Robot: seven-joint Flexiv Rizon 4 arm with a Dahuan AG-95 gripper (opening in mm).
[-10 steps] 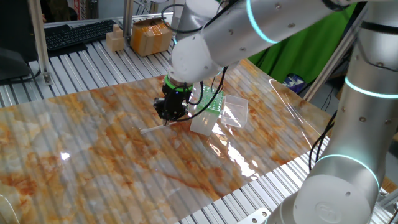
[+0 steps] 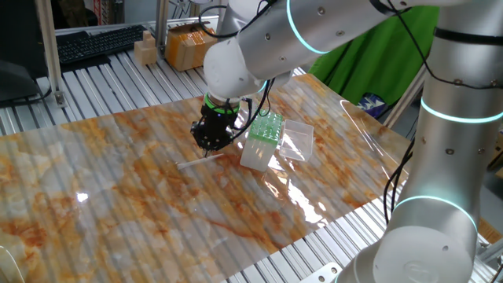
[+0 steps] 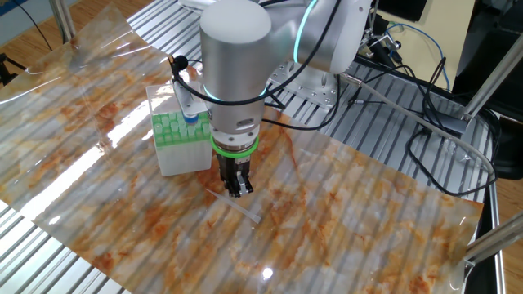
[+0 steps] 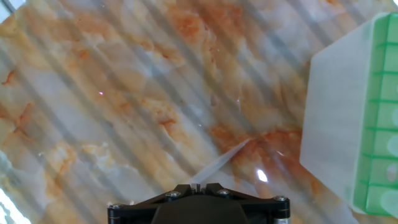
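A thin, clear pipette-like tube point(image 2: 200, 161) lies flat on the marble-patterned sheet. Just over it, pointing down, is my gripper point(image 2: 206, 152); in the second exterior view the fingertips end close to the tube point(image 3: 235, 207), on its far side. From the wrist, the gripper looks shut, its two tips together, with nothing seen between them. The tube's pale, tapered end point(image 4: 221, 163) shows beyond the tips and the rest is hidden behind them. Whether the fingers touch the tube cannot be told.
Beside the gripper stands a frosted box with a green grid rack point(image 2: 267, 128), its clear lid point(image 2: 297, 141) open next to it. A cardboard box point(image 2: 190, 47), wooden blocks point(image 2: 145, 50) and a keyboard point(image 2: 102, 45) sit at the back. The sheet's left side is clear.
The arm and gripper have shifted slightly left in exterior view 1, the gripper staying low above the tube. The tube and the rack box have not moved.
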